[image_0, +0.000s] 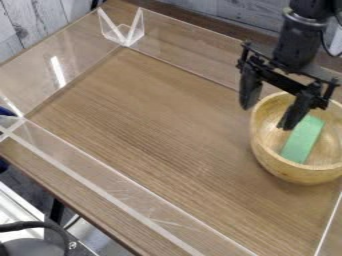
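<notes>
My black gripper (278, 92) hangs at the upper right with its fingers spread open, over the left and back part of a yellowish bowl (294, 173). In the bowl lies a green oblong object (303, 138), just below the gripper, with no clear grip on it. Whether the fingertips reach inside the bowl is hard to tell.
The wooden table (140, 130) is mostly bare. Clear plastic edging runs along its borders, with a clear bracket at the upper left. A dark cable or fixture lies beyond the lower left edge.
</notes>
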